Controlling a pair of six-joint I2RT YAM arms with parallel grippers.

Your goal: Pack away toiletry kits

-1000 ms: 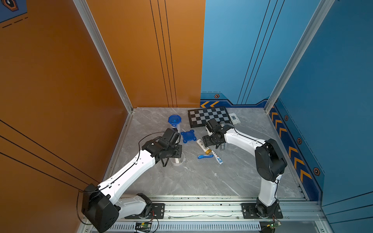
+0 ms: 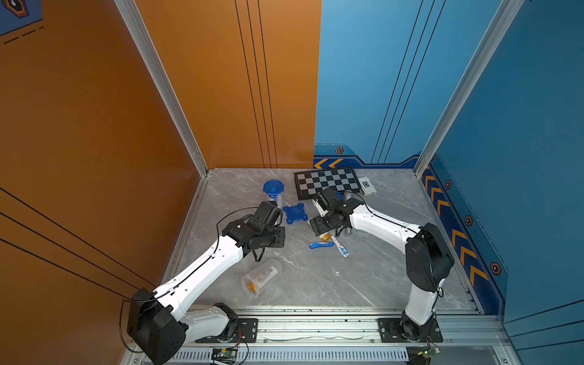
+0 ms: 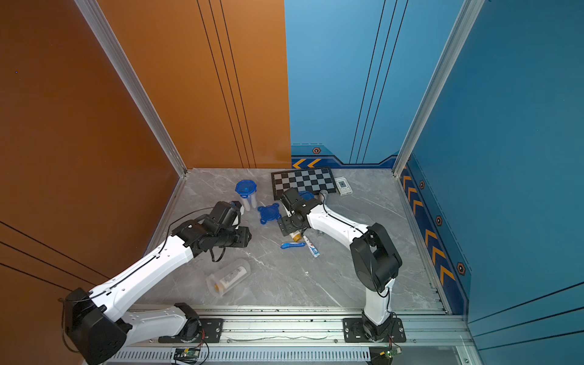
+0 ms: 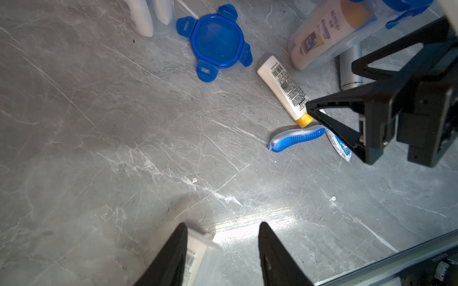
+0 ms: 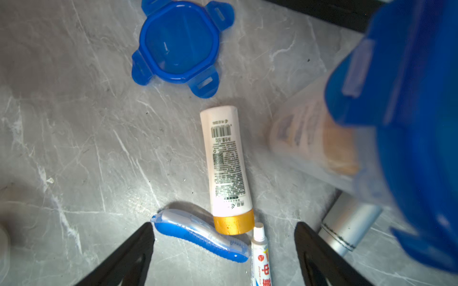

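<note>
A clear cup (image 2: 261, 277) with a white tube inside lies on its side on the table, below my left gripper in the top left view. My left gripper is open with nothing gripped; the cup's blurred end shows beyond its left finger. The right gripper is open above a white tube with a yellow cap (image 5: 226, 166), a blue-and-white toothbrush handle (image 5: 200, 234) and a small toothpaste tube (image 5: 261, 259). A loose blue lid (image 5: 180, 42) lies beyond them. Another cup (image 4: 324, 35) with a blue lid stands beside the white tube.
At the back left is a blue-lidded cup (image 2: 273, 189). A checkered board (image 2: 327, 181) and a small white card (image 2: 366, 185) lie at the back. A silver cylinder (image 5: 350, 221) lies on its side near the right cup. The front right table is clear.
The cup under my left gripper has tipped from upright onto its side, toward the front left. My right gripper has shifted slightly left and forward over the white tube.
</note>
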